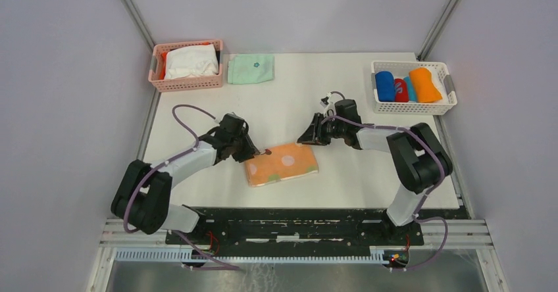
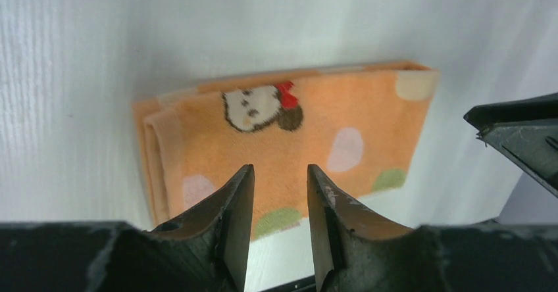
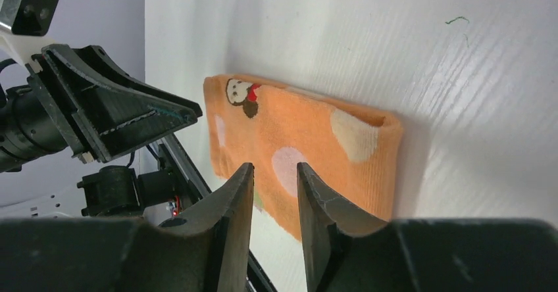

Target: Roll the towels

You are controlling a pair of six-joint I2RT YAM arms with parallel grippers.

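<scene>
The orange towel [image 1: 283, 166] with pale spots lies folded into a flat rectangle near the table's front middle. A small character print [image 2: 253, 108] marks its far left part. Above the far left corner is my left gripper [image 1: 257, 152], its fingers part open and the gap between them empty in the left wrist view. Over the far right corner, my right gripper [image 1: 301, 141] likewise has its fingers apart with nothing between them. In the right wrist view the towel's folded right edge [image 3: 388, 134] stands slightly raised. Whether either gripper touches the cloth I cannot tell.
A pink basket [image 1: 191, 81] at the back left holds a white towel [image 1: 192, 62]. Beside it lies a folded green towel [image 1: 251, 69]. Several rolled towels fill the white basket [image 1: 413, 108] at the back right. The table [image 1: 289, 101] behind the orange towel is bare.
</scene>
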